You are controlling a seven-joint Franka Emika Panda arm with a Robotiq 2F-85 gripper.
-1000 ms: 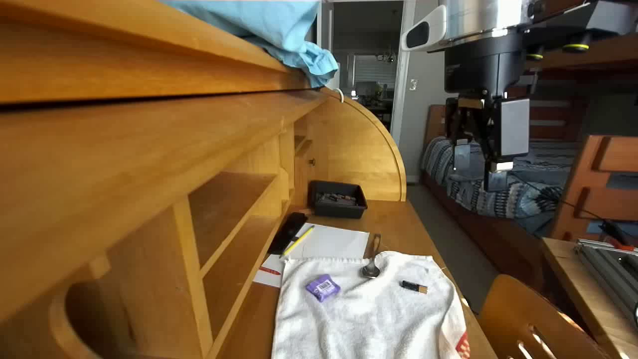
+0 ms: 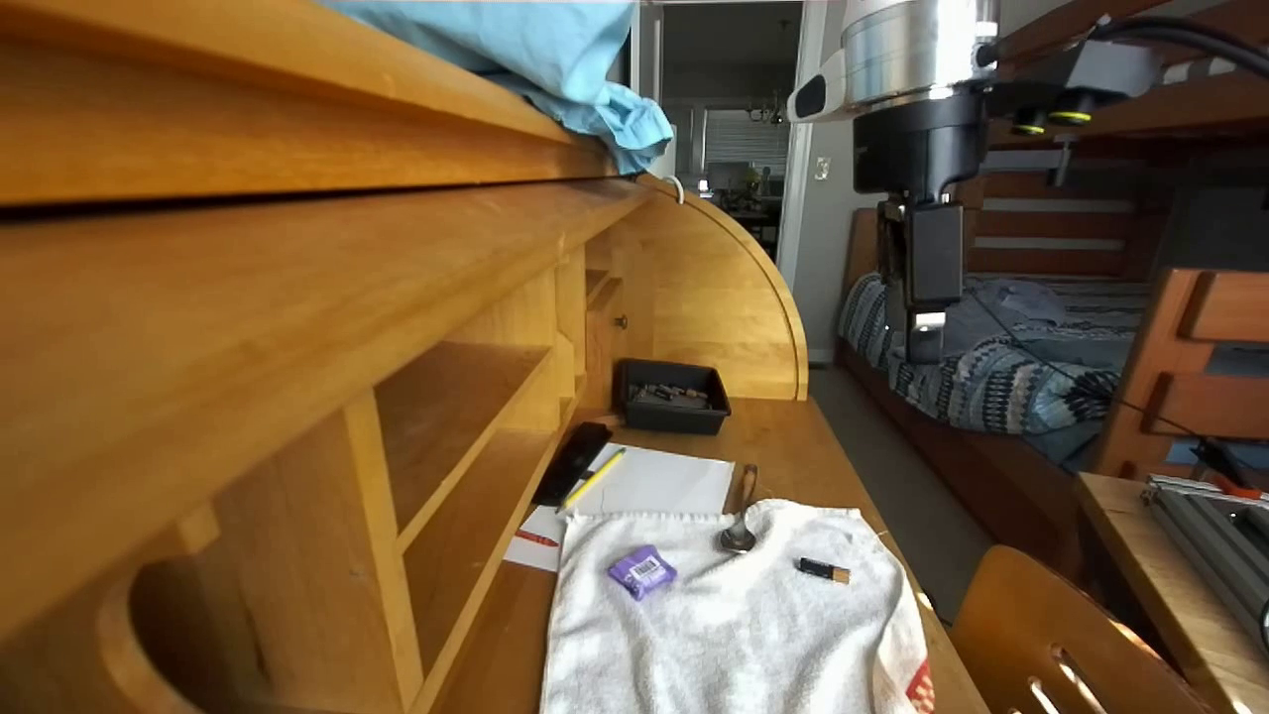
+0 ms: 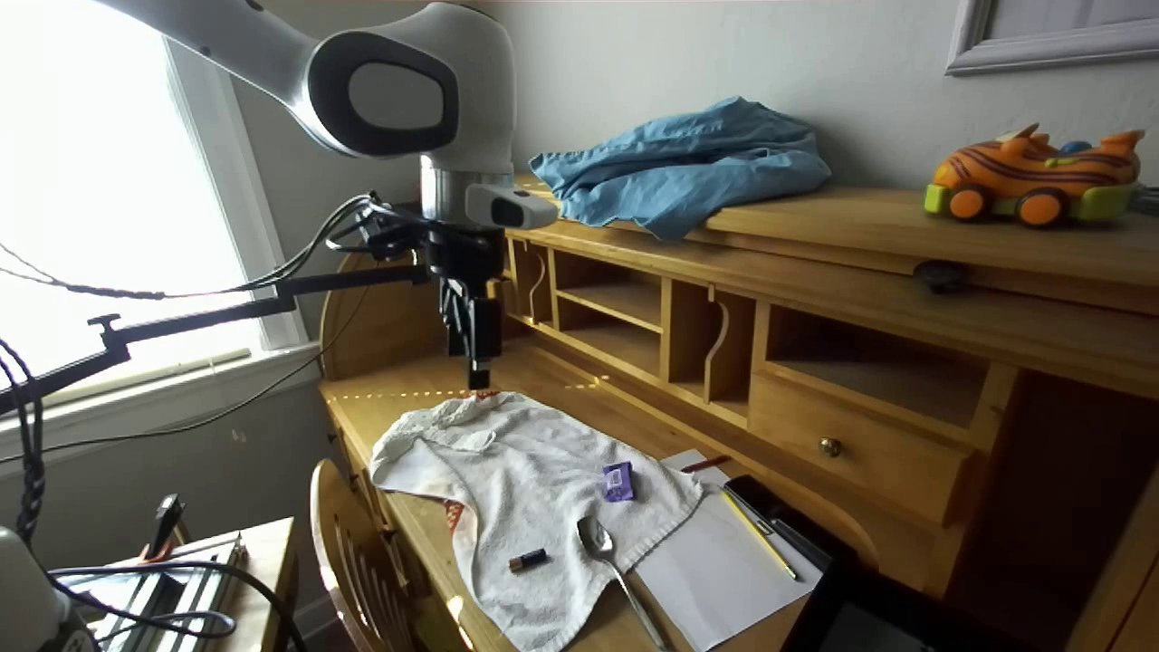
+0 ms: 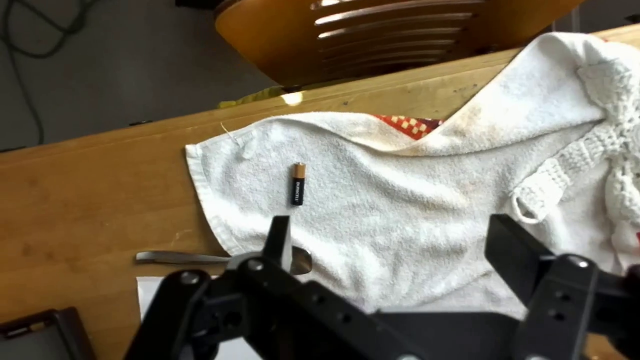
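My gripper is open above the white towel, its two black fingers wide apart with nothing between them. In exterior view 2 the gripper hangs well clear of the desk. A black and copper battery lies on the towel, up and left of the fingers in the wrist view. The spoon rests with its bowl on the towel's edge; the left finger partly covers it in the wrist view. A purple packet lies on the towel too, and is not visible in the wrist view.
White paper with a yellow pencil lies beside the towel. A black tray holding small items stands at the desk's far end. Cubbyholes line the back; a wooden chair stands at the front edge.
The towel and the things on it have stayed where they were.
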